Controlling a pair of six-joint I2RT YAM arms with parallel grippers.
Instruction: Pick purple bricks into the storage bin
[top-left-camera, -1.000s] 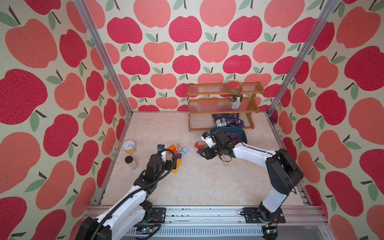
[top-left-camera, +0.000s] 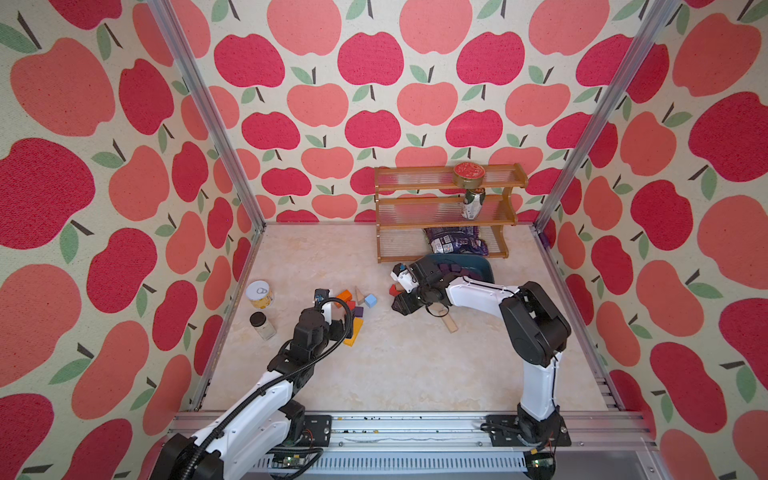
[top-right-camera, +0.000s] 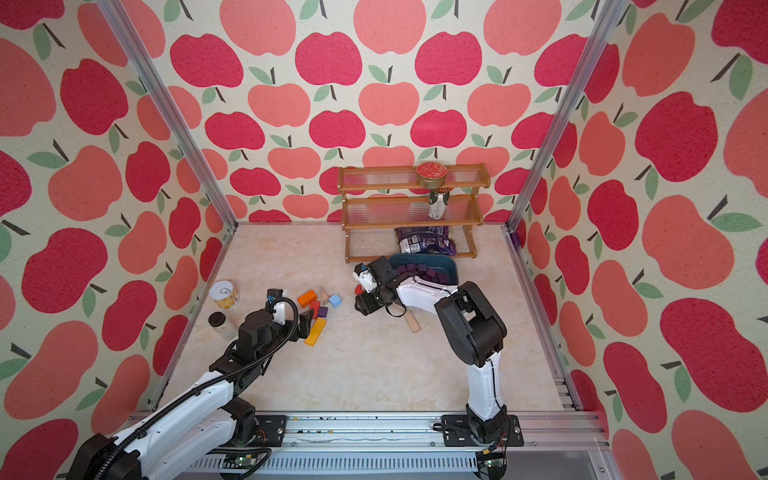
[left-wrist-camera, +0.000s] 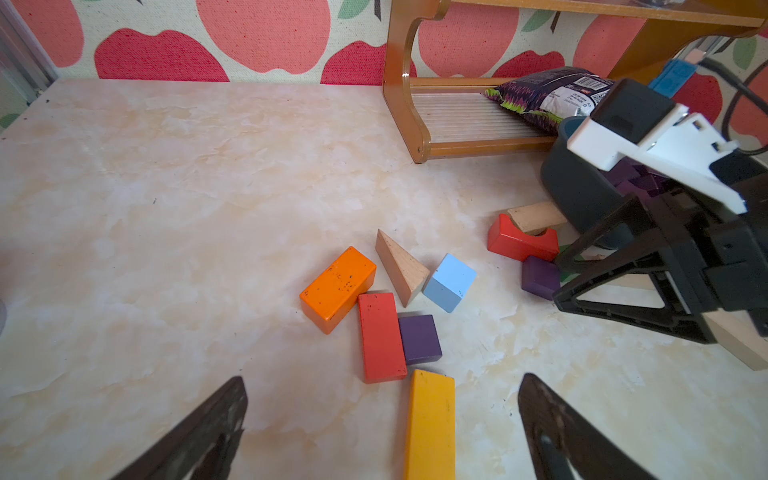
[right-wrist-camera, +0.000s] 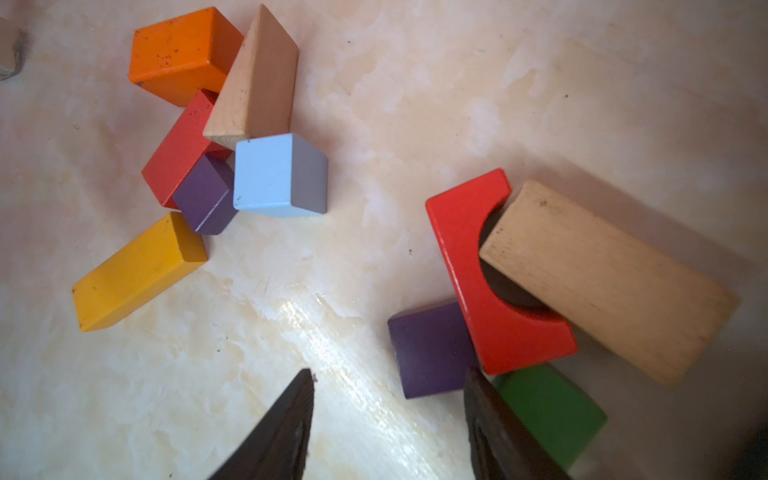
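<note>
A purple brick (right-wrist-camera: 432, 352) lies against a red arch block (right-wrist-camera: 512, 336), just beyond the fingertips of my right gripper, which stands open with nothing between them. A second purple brick (left-wrist-camera: 420, 340) touches a red block (left-wrist-camera: 382, 336) among loose blocks. My left gripper hovers open on the near side of that group, with nothing held. The teal storage bin (left-wrist-camera: 564, 184) stands at the right in front of the shelf, with purple bricks inside, partly hidden by the right arm.
Wooden shelf (top-left-camera: 384, 224) at the back; jar (top-left-camera: 264, 328) and can (top-left-camera: 258, 292) at the left. Orange (left-wrist-camera: 336, 292), yellow (left-wrist-camera: 430, 424), light blue (left-wrist-camera: 448, 284), green (right-wrist-camera: 552, 408) and plain wooden blocks lie near the purple ones. The back-left table is clear.
My right gripper and arm have moved leftward in the top left view, toward the blocks beside the bin. The left arm has not visibly moved.
</note>
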